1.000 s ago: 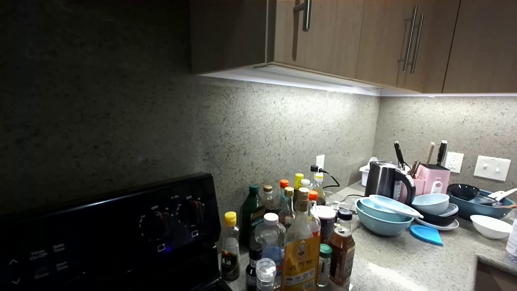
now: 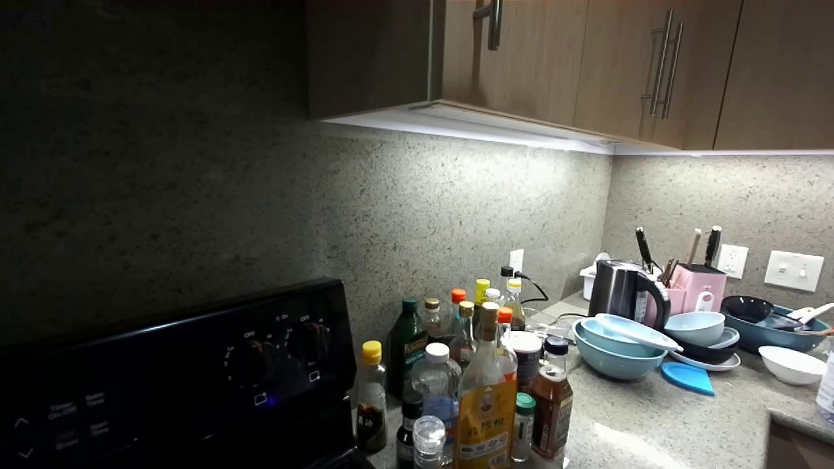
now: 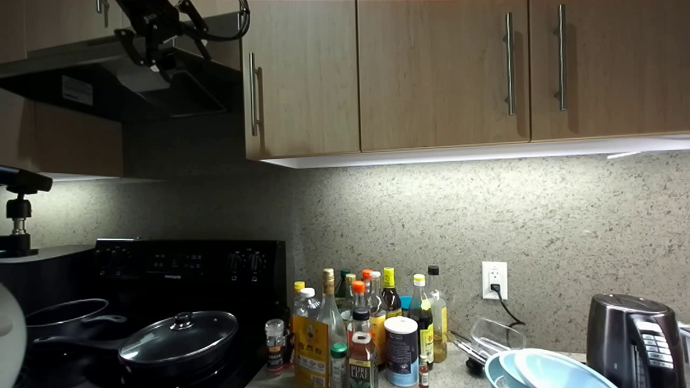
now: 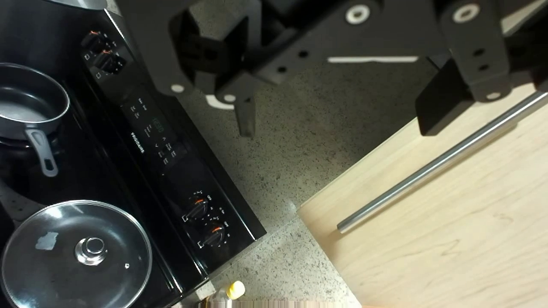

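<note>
Black and jointed, my gripper is open, its two fingers wide apart with nothing between them. In exterior view 2 the gripper (image 3: 161, 61) hangs high at the upper left, by the range hood (image 3: 58, 81) and left of the nearest cabinet handle (image 3: 253, 94). The wrist view looks down past the fingers onto the speckled backsplash. On the right there, the handle (image 4: 442, 161) crosses a pale wooden cabinet door (image 4: 452, 231), below the right finger in the picture. Exterior view 1 does not show the gripper.
A lidded pan (image 4: 77, 256) and an open pot (image 4: 31, 102) stand on the black stove. Several bottles (image 2: 481, 414) crowd the counter beside it. Farther right are bowls (image 2: 618, 359) and a kettle (image 2: 618, 293). The cabinet's lower edge overhangs the counter.
</note>
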